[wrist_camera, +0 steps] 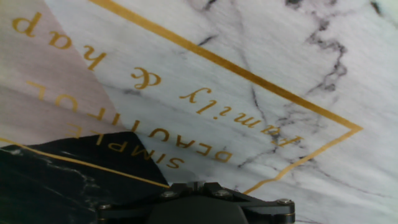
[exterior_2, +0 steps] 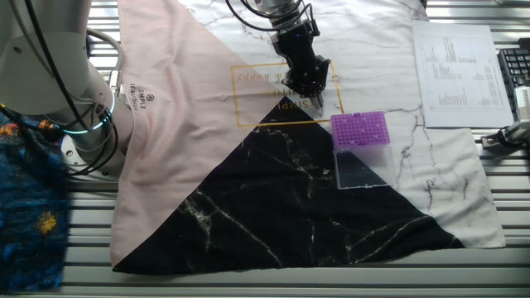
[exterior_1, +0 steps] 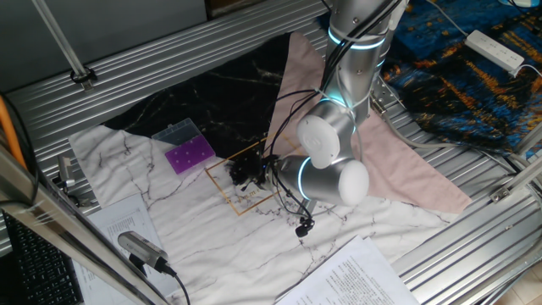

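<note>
My gripper shows at the bottom edge of the wrist view, its fingertips together at the middle and nothing visible between them. From the second exterior view, the gripper (exterior_2: 318, 108) hangs tip down above the gold-framed lettering of the cloth (exterior_2: 248, 207), close to the purple box. That box has a purple perforated tray (exterior_2: 360, 130) and a clear lid (exterior_2: 364, 167) opened out flat beside it. In the first exterior view the purple tray (exterior_1: 190, 154) lies left of the gripper (exterior_1: 240, 180), apart from it. The wrist view holds only printed cloth ahead of the fingers.
Printed sheets (exterior_2: 460, 74) lie at one side of the cloth, and more paper (exterior_1: 347, 275) is at the front. A small camera on a stand (exterior_1: 142, 250) and a keyboard (exterior_1: 34, 263) occupy the left. Most of the black and white cloth is bare.
</note>
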